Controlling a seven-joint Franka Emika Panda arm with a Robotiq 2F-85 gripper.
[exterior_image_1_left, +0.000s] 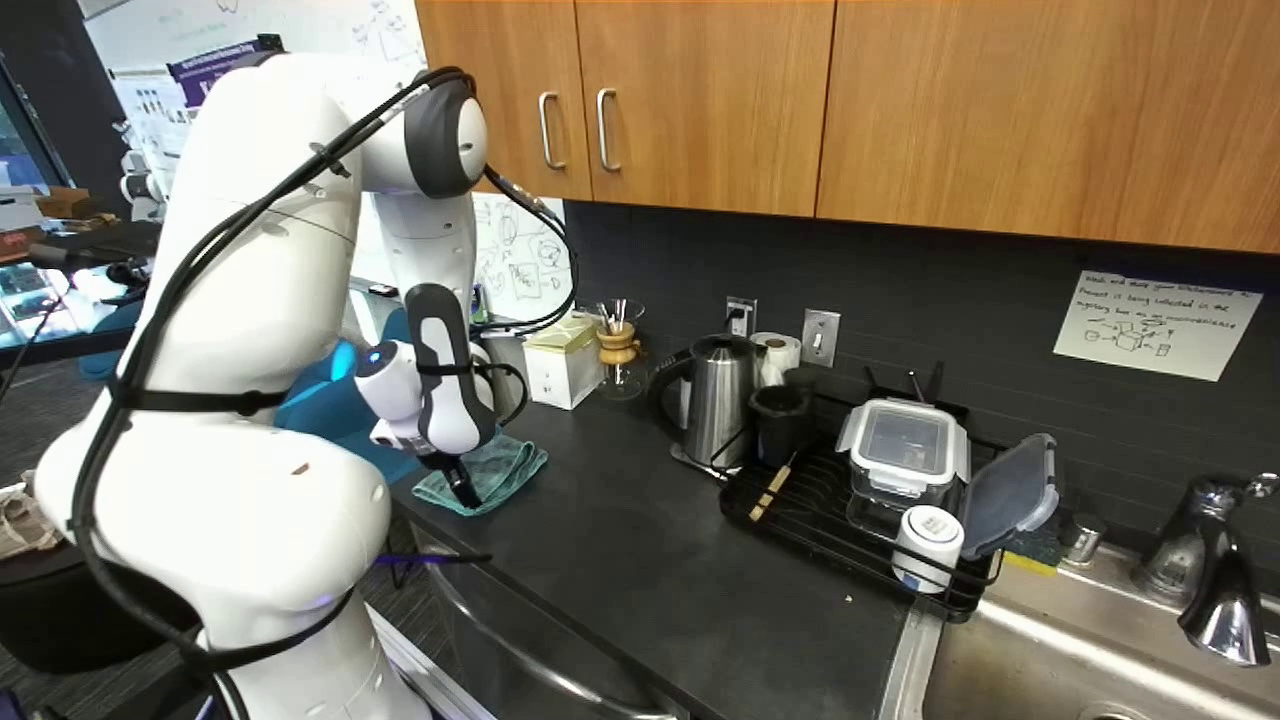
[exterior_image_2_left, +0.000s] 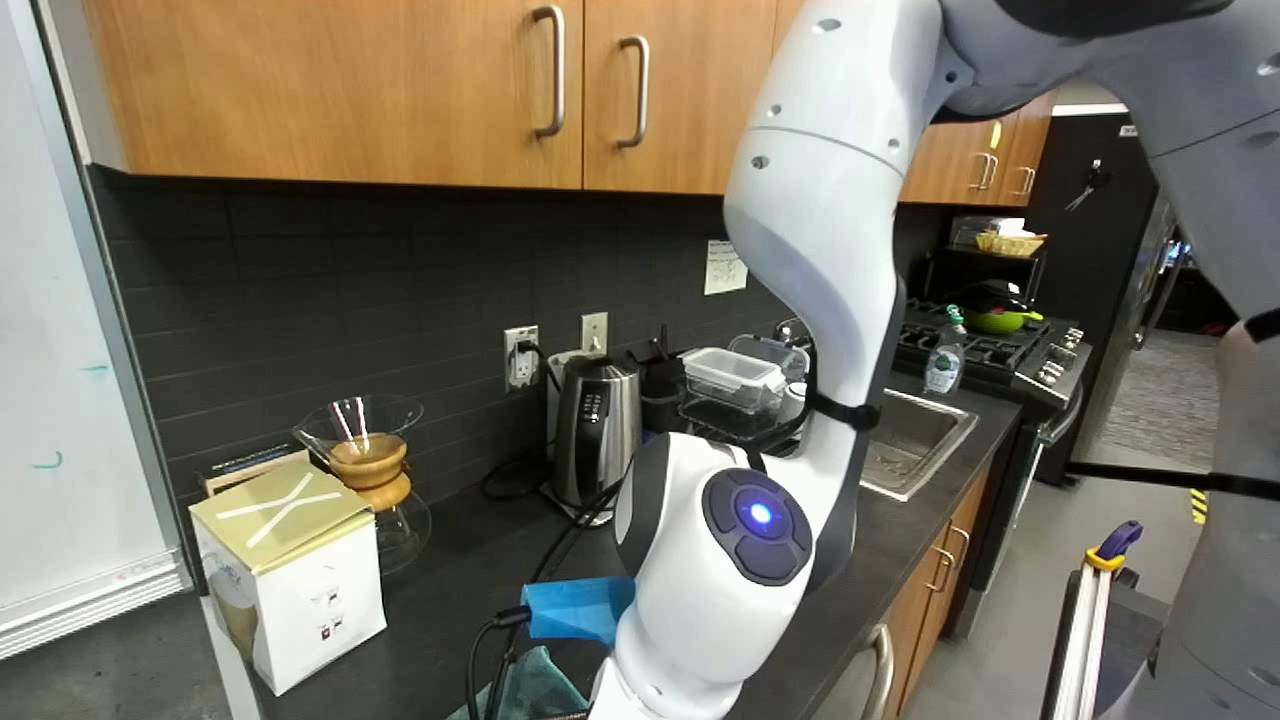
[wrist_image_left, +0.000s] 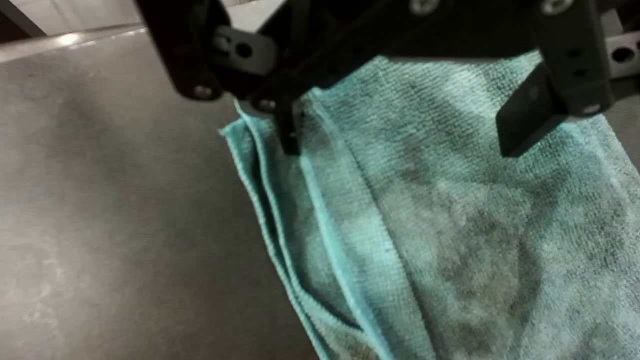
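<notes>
A folded teal cloth lies near the counter's left end. My gripper is low over it, pointing down. Seen from the wrist, the fingers stand wide apart: one fingertip is over the cloth's layered edge, the other fingertip is over its broad flat part. Between them the cloth spreads out, not pinched. I cannot tell whether the tips touch it. In the second exterior view only a corner of the cloth shows, and the fingers are out of frame.
A white box and a glass coffee maker stand behind the cloth. Farther right are a steel kettle, a black dish rack with containers, and the sink. The middle of the counter is clear.
</notes>
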